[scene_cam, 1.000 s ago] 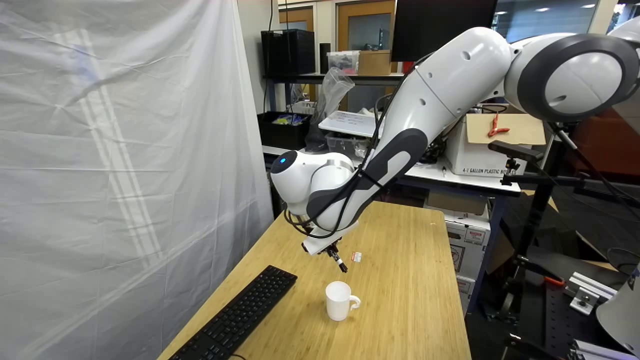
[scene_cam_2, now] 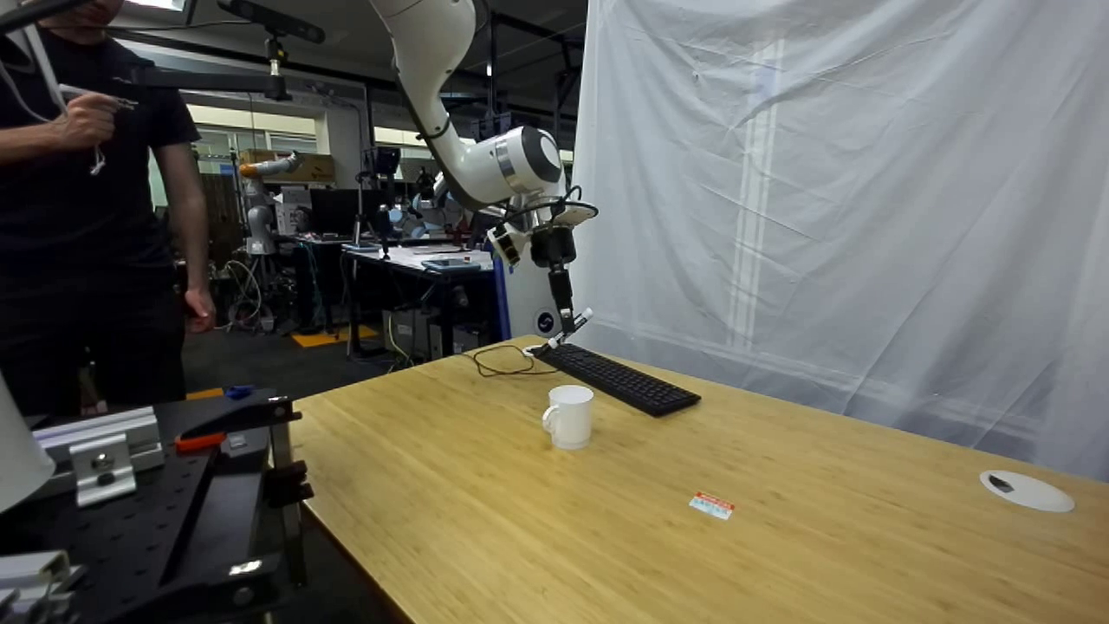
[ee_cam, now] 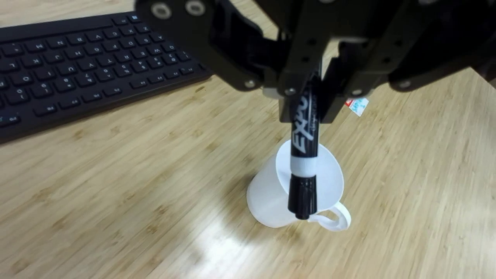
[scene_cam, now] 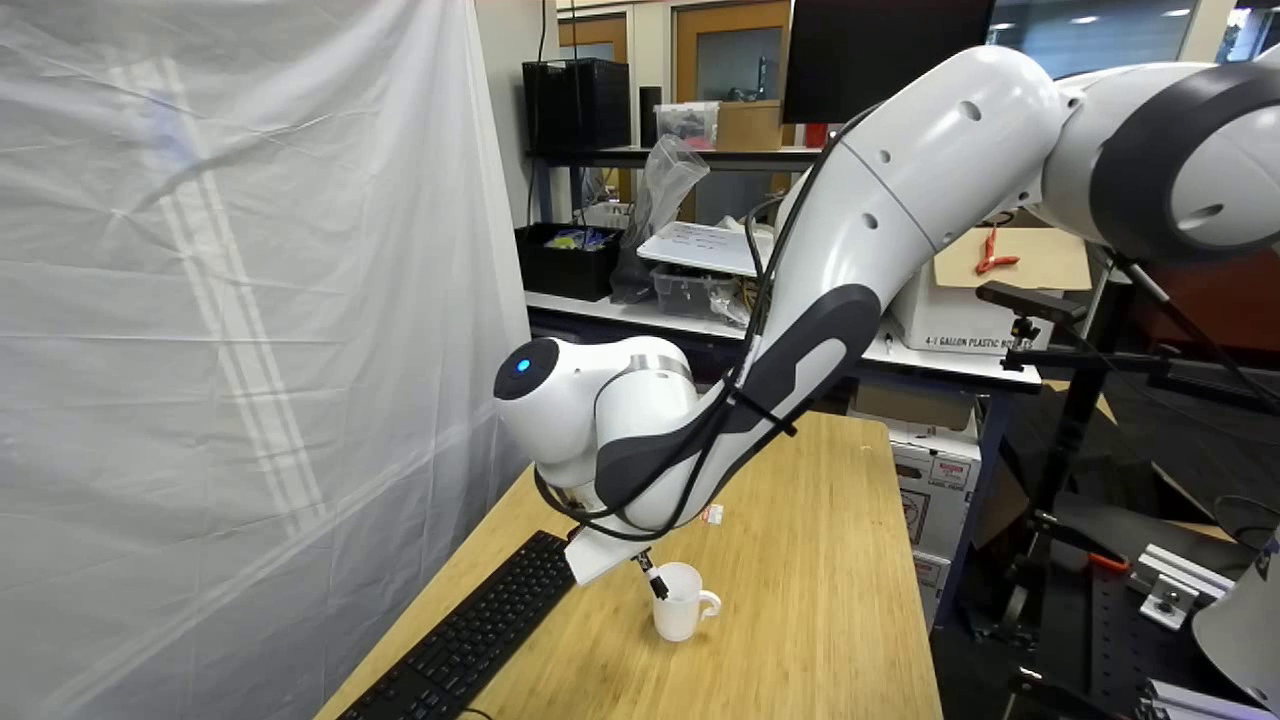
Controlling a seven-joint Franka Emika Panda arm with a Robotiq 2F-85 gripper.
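My gripper is shut on a black marker (ee_cam: pixel 304 139) with a white band and "EXPO" lettering. Tilted, the marker (scene_cam_2: pixel 583 317) is held clear of the table, one end on each side of the fingers in exterior view 2. Upright on the wood stands a white mug (scene_cam_2: pixel 571 418), empty as far as its opening shows. From the wrist, the marker's black cap end crosses in front of the mug's (ee_cam: pixel 267 197) opening. In exterior view 1 that end overlaps the left rim of the mug (scene_cam: pixel 679 610), while the arm hides most of the gripper.
A black keyboard (scene_cam_2: pixel 624 380) lies beside the mug, toward the curtain (scene_cam_2: pixel 863 208). A small red-and-white label (scene_cam_2: pixel 712 505) is stuck to the table (scene_cam_2: pixel 832 562). Much of the tabletop is bare. A person (scene_cam_2: pixel 94 208) stands beyond the table at left in exterior view 2.
In exterior view 1 the arm has swung left and toward the near side, bringing the marker from beyond the mug to its left rim in the picture. The mug and keyboard have not moved.
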